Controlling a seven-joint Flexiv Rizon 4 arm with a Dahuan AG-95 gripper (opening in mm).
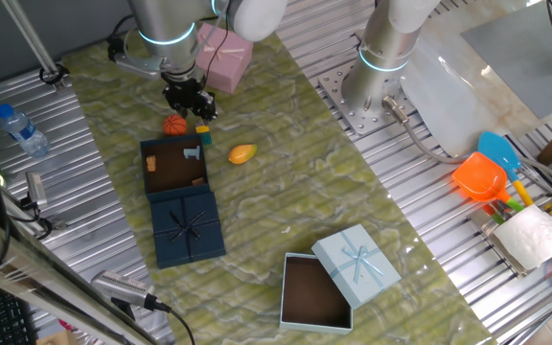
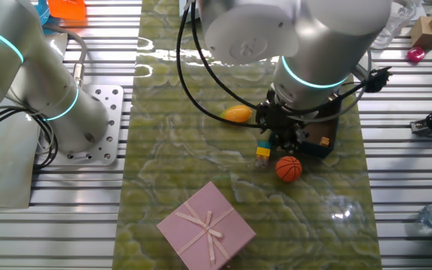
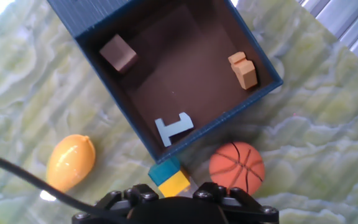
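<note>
My gripper [image 1: 192, 102] hangs over the far part of the green mat, just behind an orange basketball [image 1: 174, 125] and a yellow-and-teal block [image 1: 203, 134]. Its fingers are apart. In the wrist view, the block [image 3: 170, 178] is directly ahead of the gripper, partly hidden by it, while the ball [image 3: 237, 168] sits to the right. Both lie outside the open dark blue box [image 3: 219, 118]. Inside that box are a light blue T-shaped piece [image 3: 174, 128], an orange piece [image 3: 243, 70] and a brown block [image 3: 119, 53].
A yellow mango-like fruit [image 1: 242, 154] rests beside the blue box. Its bowed lid [image 1: 187, 230] adjoins it. A pink box [image 1: 224, 57] stands close behind the arm. Near the front, an open light blue box [image 1: 316, 292] has its lid [image 1: 357, 265] leaning against it. Mid-mat is clear.
</note>
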